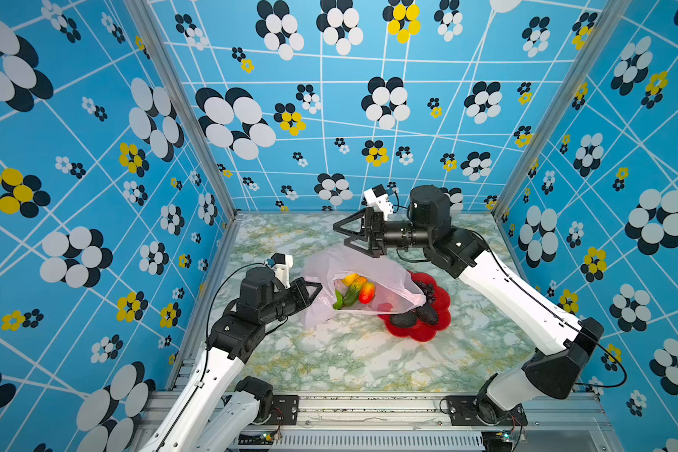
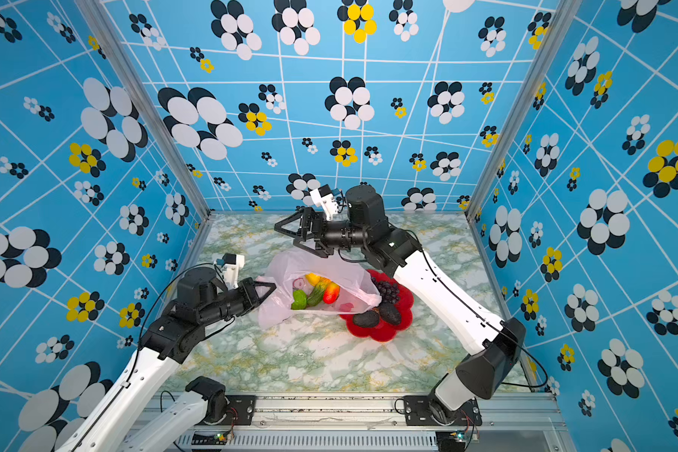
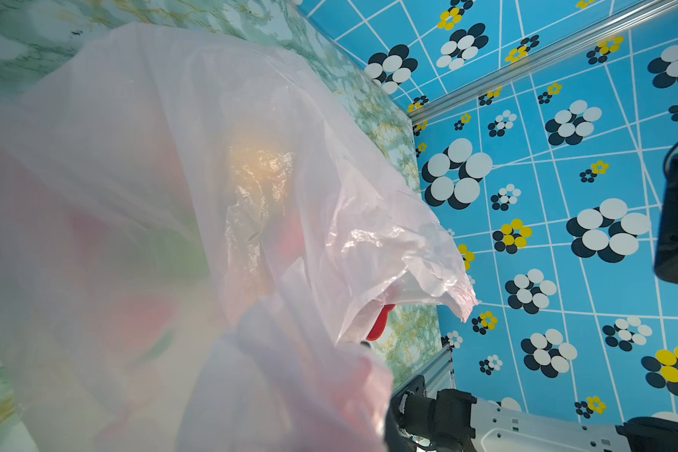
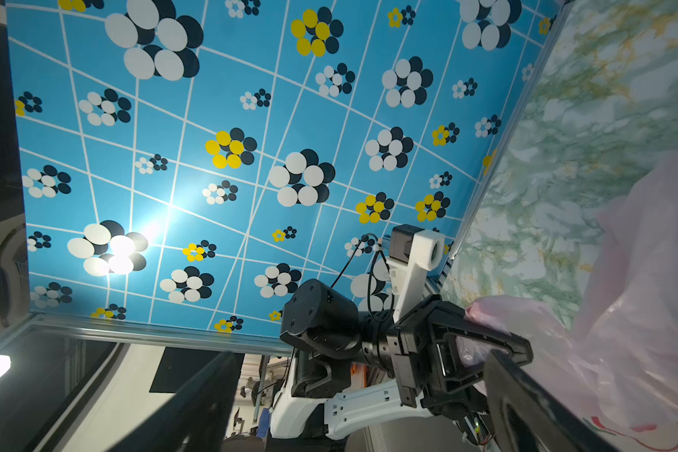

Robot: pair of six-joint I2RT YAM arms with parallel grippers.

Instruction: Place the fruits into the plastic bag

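Note:
A translucent pinkish plastic bag (image 1: 327, 263) stands with its opening toward the front. Inside lie a red-orange fruit (image 2: 330, 293), a yellow fruit (image 1: 351, 279), and green ones (image 2: 300, 299). The bag's right edge overlaps a red flower-shaped plate (image 1: 437, 326) bearing dark grapes (image 2: 388, 288) and two dark avocado-like fruits (image 1: 403, 319). At the bag's left edge my left gripper (image 1: 318, 287) is shut on its thin film; in the left wrist view the bag hides the fingertips. Above the bag's back edge hovers my right gripper (image 1: 339, 237), open and empty.
The marble-patterned table (image 1: 339, 361) is bare in front of the bag and plate, and at the back left. My right forearm (image 1: 523, 293) passes over the table's right side. Blue patterned walls close in the back and sides.

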